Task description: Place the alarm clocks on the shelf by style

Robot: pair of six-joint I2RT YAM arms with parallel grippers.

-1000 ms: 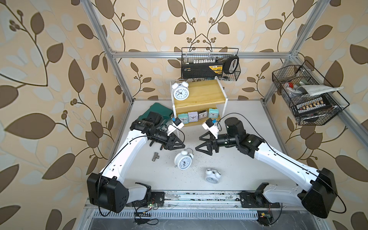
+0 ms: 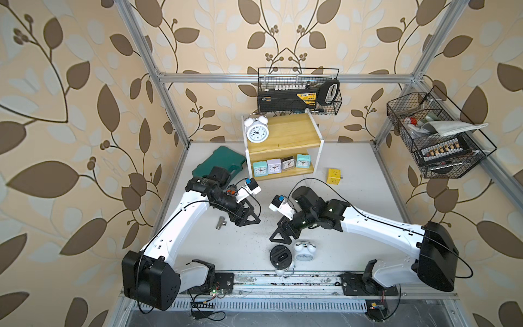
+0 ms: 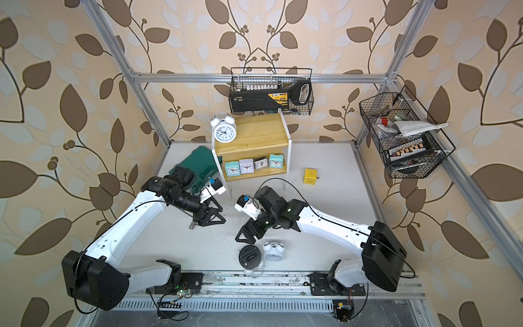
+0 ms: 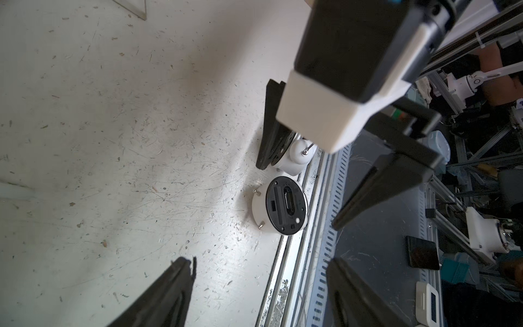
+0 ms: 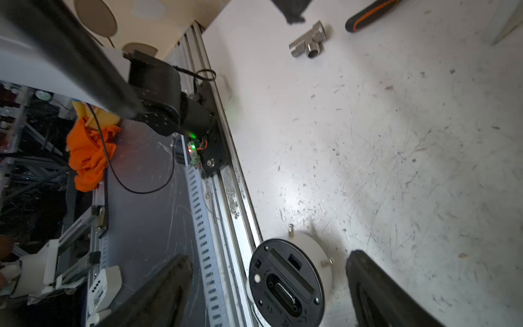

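A white twin-bell alarm clock stands atop the shelf; four small square clocks sit below. One white clock lies tipped at the table's front edge, black back up; another lies just right of it. My open right gripper is low above the tipped clock, seen between the fingers in the right wrist view. My left gripper hangs over the left-middle table, open, nothing between its fingers.
A green case, a metal fitting and a tool lie at left. A yellow box stands right of the shelf; wire baskets hang on the frame. The right rear table is clear except for the yellow box.
The middle clock moved toward the front edge and turned over onto its face. My right gripper came forward and down toward it; my left gripper shifted slightly.
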